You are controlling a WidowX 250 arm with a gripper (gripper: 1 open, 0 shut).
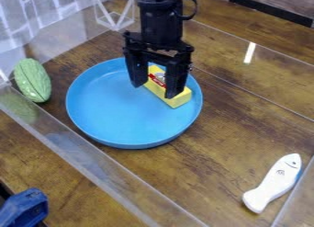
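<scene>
The black gripper (156,76) reaches down from the top of the view over a blue plate (110,116), its fingers open around a yellow block (173,96) with a red and white label, which rests on the right part of the plate. The gripper partly hides the block, so contact cannot be told.
A green, leaf-like object (32,80) lies left of the plate, a white fish-shaped item (273,183) at the lower right, and a blue object (22,208) at the bottom left. The wooden table (240,111) is otherwise clear on the right.
</scene>
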